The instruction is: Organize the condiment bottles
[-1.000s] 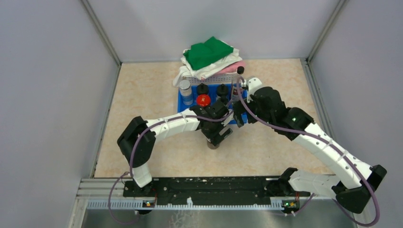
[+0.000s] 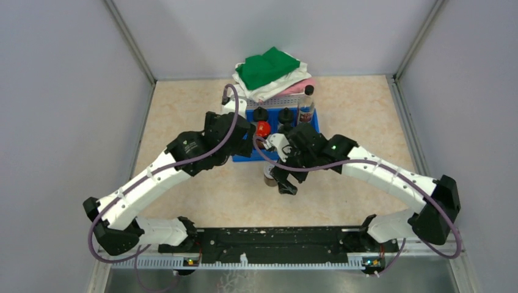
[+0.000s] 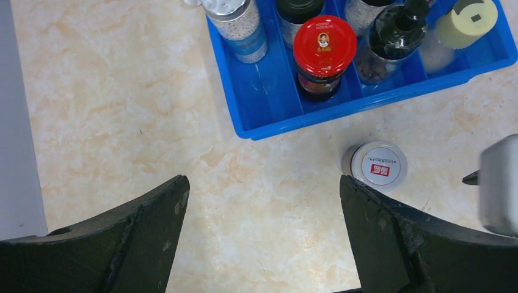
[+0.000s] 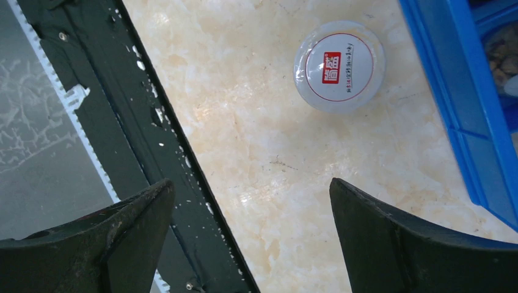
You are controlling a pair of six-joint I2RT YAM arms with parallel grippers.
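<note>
The blue divided tray (image 3: 269, 129) holds several condiment bottles. Among them are a red-lidded jar (image 3: 325, 46), a shaker with a clear top (image 3: 238, 27), a dark pump-top bottle (image 3: 391, 43) and a jar with a pale yellow lid (image 3: 467, 24). In front of the tray one white-lidded jar (image 4: 339, 67) stands alone on the table. My left gripper is open over the tray's left front, nothing between its fingers. Low and to the right, my right gripper is also open and empty, beside the lone jar. In the top view both arms hide parts of the tray.
Behind the tray are folded cloths (image 2: 269, 68), green on top. A tall clear bottle with a black cap (image 2: 306, 107) stands at the tray's back right. Both arms are close together near the middle. The table's left and right sides are clear.
My left arm has swung from the front jar back and leftward over the tray's left side. My right arm has moved left and forward from the tray's right side to the lone jar.
</note>
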